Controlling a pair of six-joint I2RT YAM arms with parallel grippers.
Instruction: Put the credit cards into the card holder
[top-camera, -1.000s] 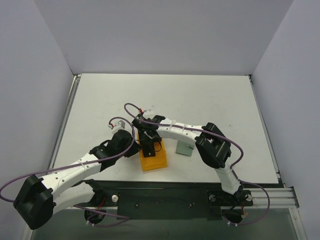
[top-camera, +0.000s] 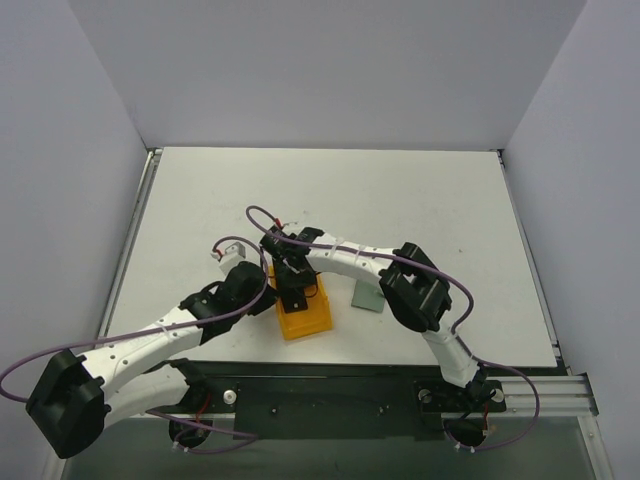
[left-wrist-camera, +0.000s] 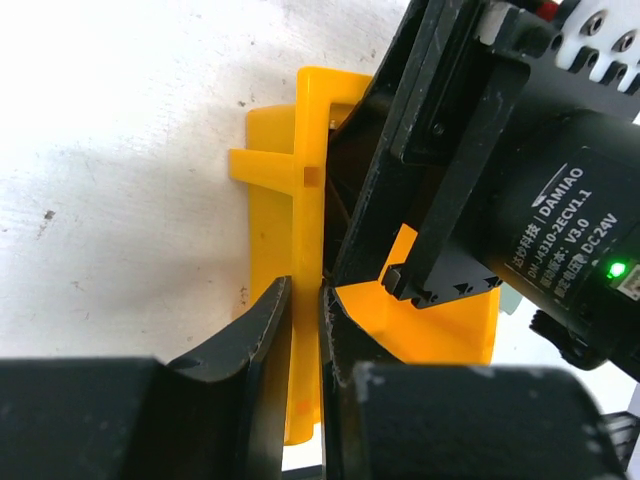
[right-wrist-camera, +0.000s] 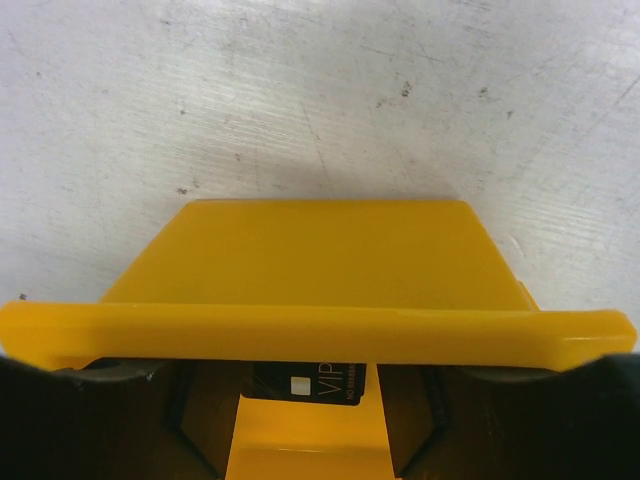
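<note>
An open yellow tray (top-camera: 310, 322) stands near the front of the table, left of centre. My left gripper is shut on the tray's upright yellow rim, one finger on each side. Within the tray, my right gripper stands part open. Between its dark fingers a black card (right-wrist-camera: 345, 385) with "VIP" lettering shows, with a gap on the right side; the tray's near rim hides part of it. Whether the card touches the left finger, I cannot tell. No separate card holder can be made out for certain.
A pale green flat piece (top-camera: 368, 296) lies right of the tray, partly under the right arm. The right arm crosses above the tray and covers its back. The white table (top-camera: 400, 195) is clear at the back and far right.
The tray and left gripper have shifted slightly left. My right arm has moved a little left too, staying over the tray.
</note>
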